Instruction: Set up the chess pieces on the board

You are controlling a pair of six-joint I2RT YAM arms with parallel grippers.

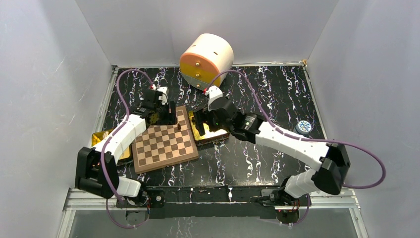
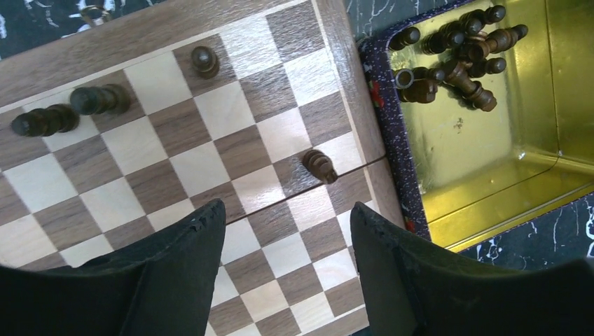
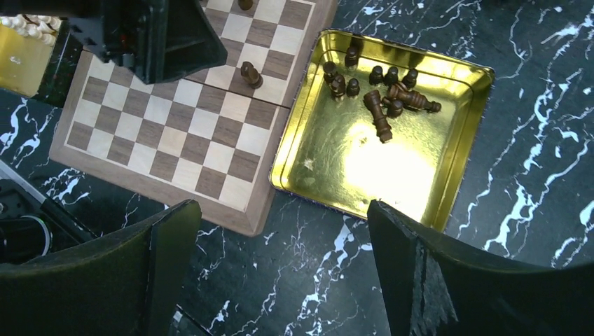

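The wooden chessboard (image 1: 165, 148) lies left of centre. On it, in the left wrist view, stand a dark pawn (image 2: 204, 61) and two taller dark pieces, one of them (image 2: 98, 100) further left. Near the board's right edge a dark knight (image 2: 319, 166) stands alone. More dark pieces, such as a fallen one (image 3: 378, 116), lie or stand in the gold tray (image 3: 427, 203). Above the board hangs my left gripper, its fingers apart and nothing between them. My right gripper is open and empty, over the tray area.
Light pieces (image 3: 31, 26) sit in another gold tray (image 3: 19, 66) left of the board. A rounded drawer chest (image 1: 210, 57) stands at the back, and a small round container (image 1: 303, 127) is at far right. The table between them is clear.
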